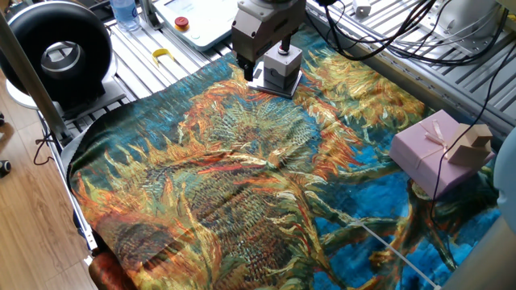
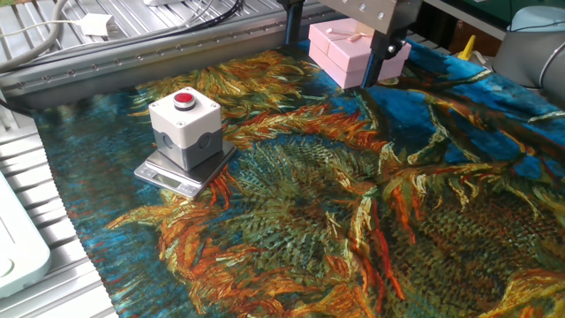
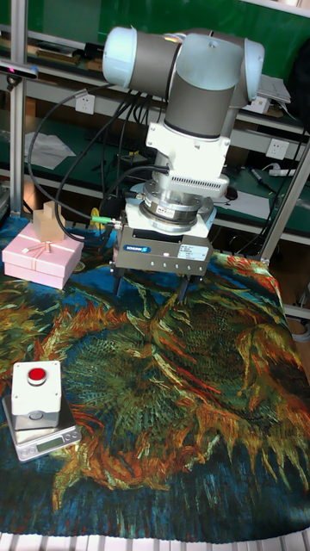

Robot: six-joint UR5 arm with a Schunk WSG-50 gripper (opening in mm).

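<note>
My gripper (image 3: 149, 297) hangs above the sunflower-print cloth (image 3: 197, 386), its two fingers spread well apart and nothing between them. A box with a red button (image 2: 185, 132), white above and grey below, stands upright on a small silver scale (image 2: 168, 179). In exterior view 1 one dark finger (image 1: 245, 68) shows left of the button box (image 1: 282, 68), and the other overlaps its top, hiding most of the red button. The third view shows the gripper well apart from that box. A pink gift box (image 3: 41, 258) with a ribbon rests on the cloth near the arm's side.
A small brown carton (image 1: 471, 145) sits on the pink box. Dark cables (image 1: 379, 48) hang over the rail side. Beyond the cloth's edge are a black ring-shaped object (image 1: 60, 56), a yellow piece (image 1: 163, 56) and a bottle (image 1: 126, 14). Much of the cloth is clear.
</note>
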